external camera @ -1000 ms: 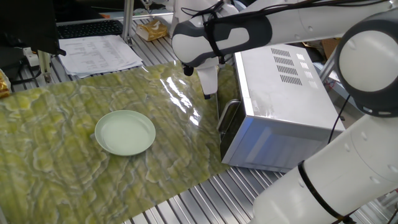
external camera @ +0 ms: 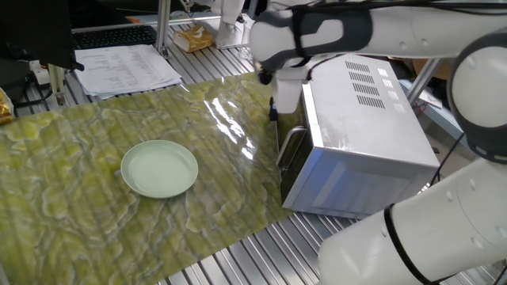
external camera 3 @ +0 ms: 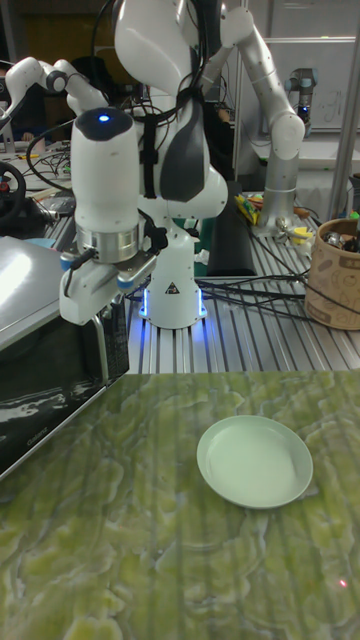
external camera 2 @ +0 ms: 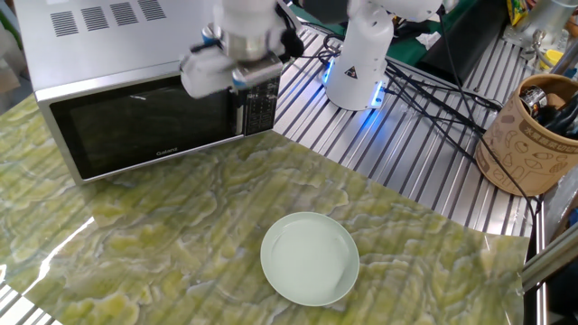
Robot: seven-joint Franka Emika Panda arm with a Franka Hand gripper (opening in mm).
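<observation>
A silver microwave (external camera: pixel 360 119) stands with its dark glass door (external camera 2: pixel 149 126) shut. Its curved metal handle (external camera: pixel 291 148) sticks out from the door's front. My gripper (external camera: pixel 274 113) hangs pointing down at the microwave's front, just behind the handle in exterior view 1, apart from it as far as I can make out. Exterior view 2 shows the hand (external camera 2: pixel 206 74) blurred before the upper part of the door. In exterior view 3 the hand hides most of the fingers, so their spacing is unclear. A pale green plate (external camera: pixel 160 169), empty, lies on the green marbled mat (external camera: pixel 71 229).
A brown pot of tools (external camera 2: pixel 519 144) stands beyond the mat near the arm's base (external camera 2: pixel 357 77). Papers (external camera: pixel 127 71) and a keyboard (external camera: pixel 115 37) lie past the mat's far edge. Around the plate the mat is clear.
My hand has moved right and slightly up in exterior view 1, closer to the microwave's front. The plate and microwave have stayed put, and the door is still shut.
</observation>
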